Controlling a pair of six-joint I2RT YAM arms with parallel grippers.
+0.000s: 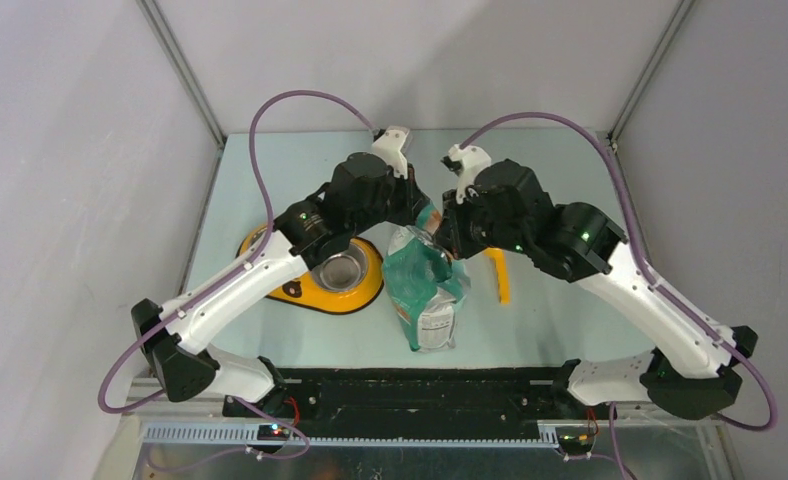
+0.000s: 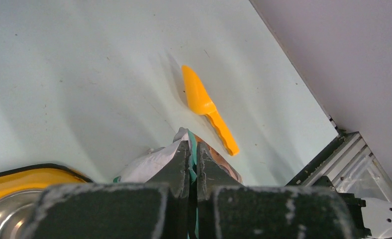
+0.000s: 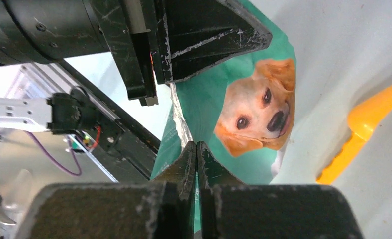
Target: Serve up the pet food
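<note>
A green pet food bag (image 1: 417,285) stands upright in the middle of the table. My left gripper is shut on the top of the bag, with a thin green fold between its fingers. On the bag's upper edge, my right gripper is also shut; the silvery seam runs from the left gripper down to its tips. The bag's dog picture (image 3: 258,107) shows in the right wrist view. A yellow scoop (image 2: 198,94) lies on the table to the right of the bag. Left of it sits a steel bowl (image 1: 340,268) in a yellow holder. The bag's inside is hidden.
The bowl holder (image 1: 368,290) is partly covered by my left arm. Walls close off the back and both sides. Open table (image 1: 530,330) lies to the front right and along the back.
</note>
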